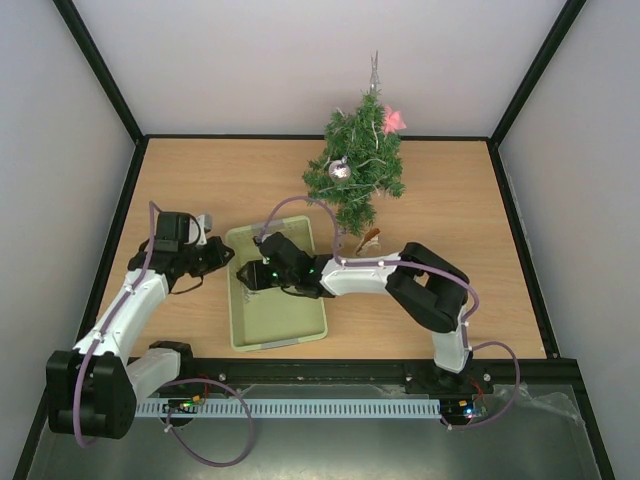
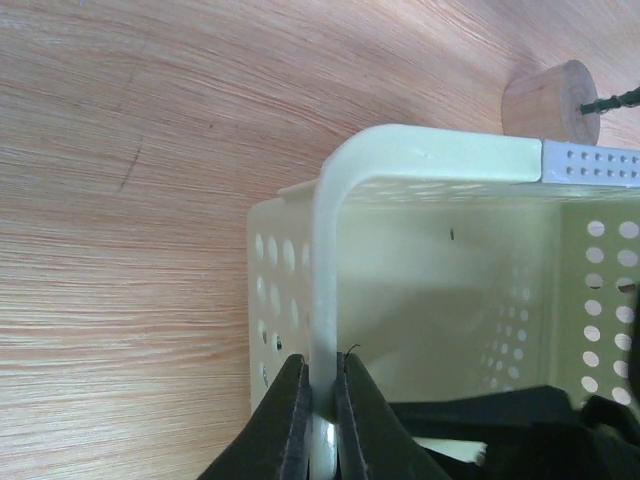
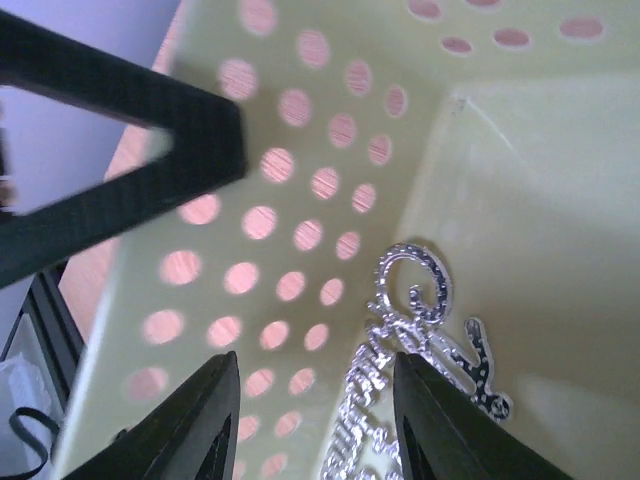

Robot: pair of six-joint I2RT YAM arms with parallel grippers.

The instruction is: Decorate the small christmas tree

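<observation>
The small Christmas tree point(image 1: 358, 165) stands at the back right of the table, carrying a silver ball point(image 1: 339, 171) and a pink star-shaped ornament point(image 1: 393, 120). My left gripper is shut on the rim of the pale green basket point(image 2: 325, 270). Inside that basket, silver glittery ornaments point(image 3: 405, 350) lie on the floor against a perforated wall. Over them is my right gripper, its fingers point(image 3: 205, 425) apart and nothing visibly held between them; how far the tips are from the ornaments is hard to tell.
The wooden foot of the tree point(image 2: 550, 103) stands just beyond the basket's rim. A brownish object point(image 1: 368, 240) lies near it, beside the right forearm. Bare table point(image 1: 240, 175) spreads behind the basket and to the right.
</observation>
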